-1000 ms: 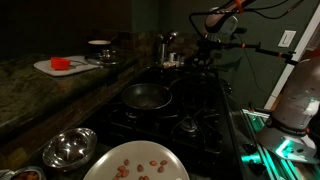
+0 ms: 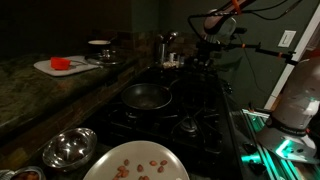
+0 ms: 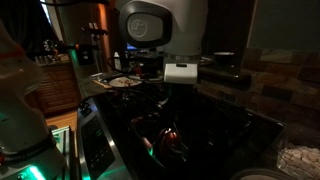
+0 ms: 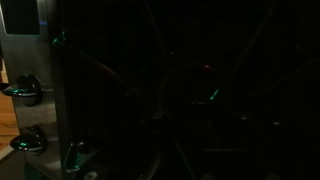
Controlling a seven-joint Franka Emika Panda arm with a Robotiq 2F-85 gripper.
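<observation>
My gripper [image 3: 178, 96] hangs over the dark stovetop [image 3: 225, 135] in the second exterior view, its fingers lost in shadow. In the first exterior view the arm reaches in from the right, and the gripper [image 2: 206, 56] is small and dark above the stove's far end. A black pan [image 2: 147, 96] rests on the cooktop, well apart from the gripper. The wrist view is nearly black; control knobs [image 4: 28, 90] show at its left edge. Neither fingers nor anything between them can be made out there.
A pale plate [image 2: 96, 166] bearing several small reddish pieces lies nearest the first exterior camera, beside a metal bowl [image 2: 70, 148]. On the counter at the left, a red item [image 2: 60, 63] sits on a white tray [image 2: 80, 68]. Utensils stand near the back wall.
The arm's far end and gripper have shifted slightly in the first exterior view. The pan, bowl and plate stay where they were.
</observation>
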